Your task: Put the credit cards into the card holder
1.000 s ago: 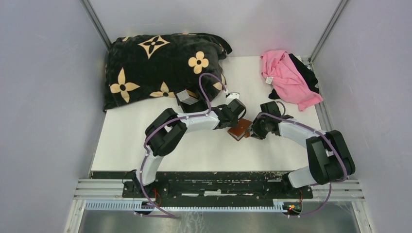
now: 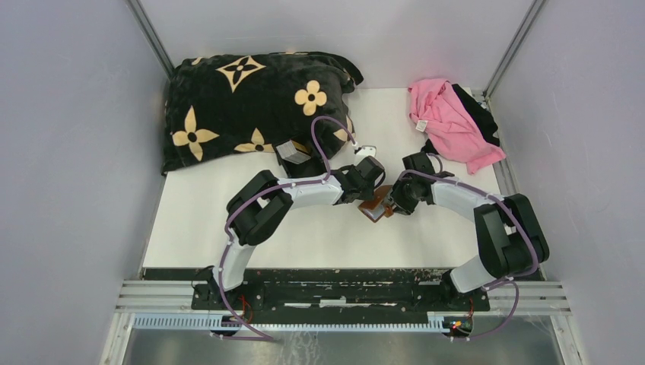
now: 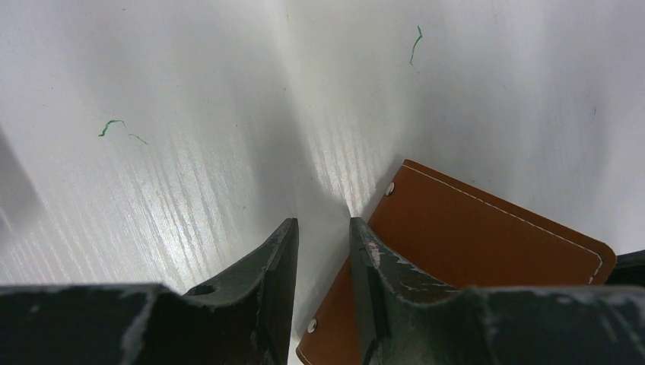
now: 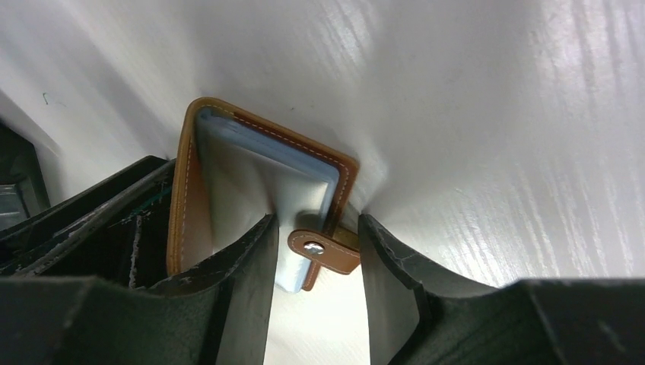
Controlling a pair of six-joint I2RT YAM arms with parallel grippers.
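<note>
The brown leather card holder (image 2: pixel 373 207) lies on the white table between my grippers. In the left wrist view its brown cover (image 3: pixel 471 228) sits under my left gripper, whose fingers stand apart with the cover's edge visible between them. In the right wrist view the holder (image 4: pixel 194 198) is spread, with clear sleeves and a strap with a snap (image 4: pixel 319 248). My right gripper is part open, its fingers around that strap; whether it grips it I cannot tell. No separate card can be made out clearly.
A dark patterned cushion (image 2: pixel 251 99) fills the back left, with a black object holding pale items (image 2: pixel 290 151) before it. Pink and black cloth (image 2: pixel 449 122) lies at the back right. The table's front left and front right are clear.
My right arm has shifted slightly, its elbow toward the back of the table and its gripper staying at the holder. The left arm is nearly unchanged.
</note>
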